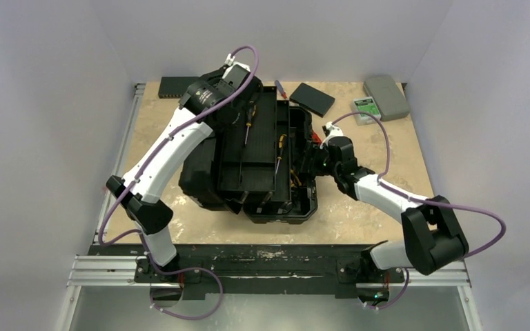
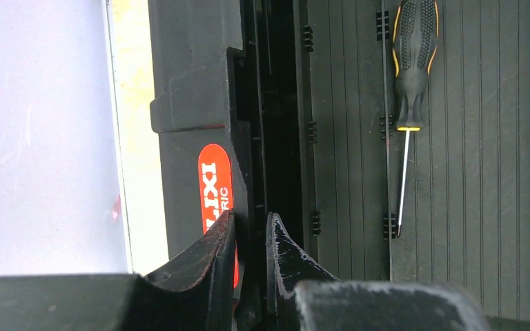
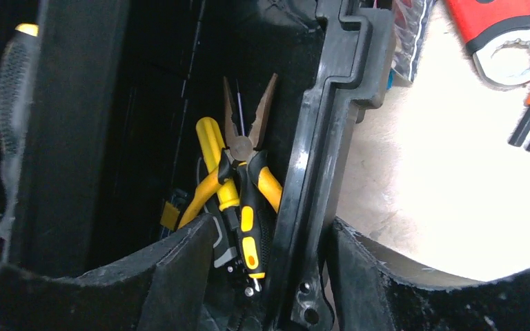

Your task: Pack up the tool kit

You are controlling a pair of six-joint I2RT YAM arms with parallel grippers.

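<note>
The black toolbox lies spread in the top view, its upper tray (image 1: 259, 141) and lower tray (image 1: 282, 114) carrying one screwdriver (image 2: 414, 62) and a second screwdriver (image 1: 279, 146). My left gripper is shut on the edge of the left half's shell (image 2: 186, 172), by the red label. At the box's right wall (image 3: 321, 138) my right gripper stands part open, one finger inside and one outside. Pliers (image 3: 241, 148) and a yellow-handled tool (image 3: 210, 145) lie in the box bottom. The left arm hides part of the upper tray from above.
Behind the box lies a black case (image 1: 312, 98), with a blue-handled screwdriver (image 1: 280, 88) beside it. A green-labelled container (image 1: 366, 109) and grey case (image 1: 386, 97) stand at the back right. The table's right front is clear.
</note>
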